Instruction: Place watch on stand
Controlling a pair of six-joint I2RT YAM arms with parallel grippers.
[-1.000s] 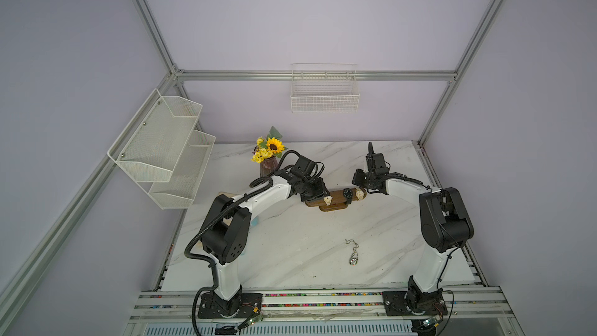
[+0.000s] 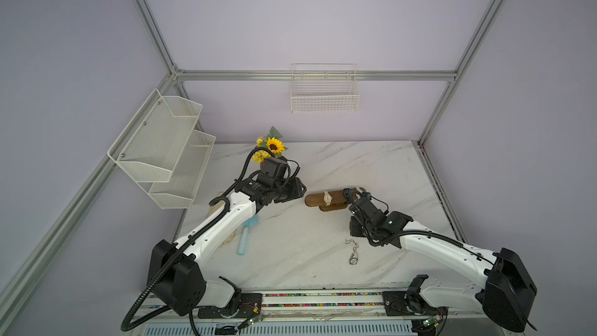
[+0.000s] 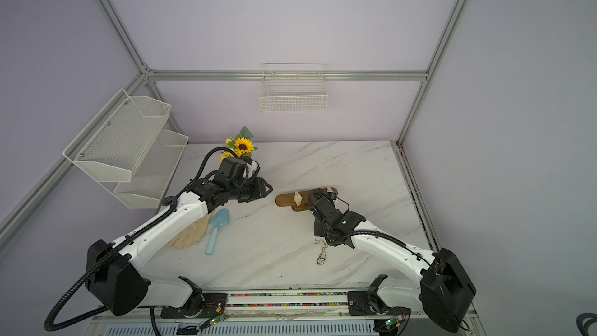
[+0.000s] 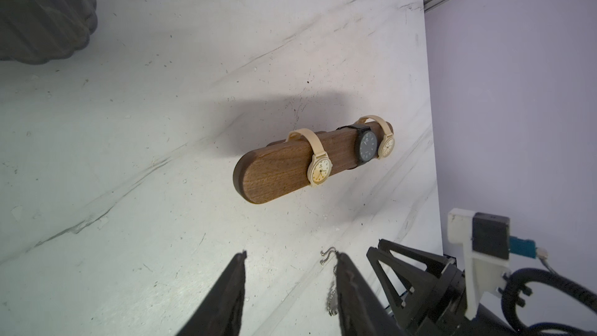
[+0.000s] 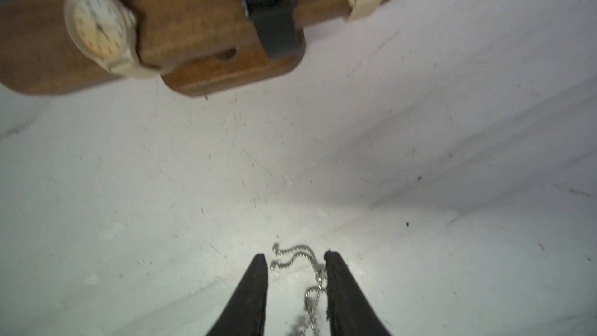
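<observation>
A wooden stand (image 4: 273, 174) holds three watches: a cream one (image 4: 319, 169), a black one (image 4: 366, 145) and another cream one (image 4: 386, 145) at the right end. A silver watch on a chain (image 2: 353, 260) lies on the table in front of the stand. My left gripper is open and empty, left of the stand. My right gripper is open above the table between stand and silver watch, the chain showing on the table between its fingertips in the blurred right wrist view.
A sunflower pot stands at the back left, its flowers (image 3: 243, 145) visible. A blue trowel (image 3: 214, 230) and gloves (image 3: 189, 233) lie at the left. Wire baskets (image 2: 323, 102) hang on the walls. The back right of the table is clear.
My right arm has swung forward from behind the stand's right end toward the silver watch. My left gripper has pulled back left, away from the stand.
</observation>
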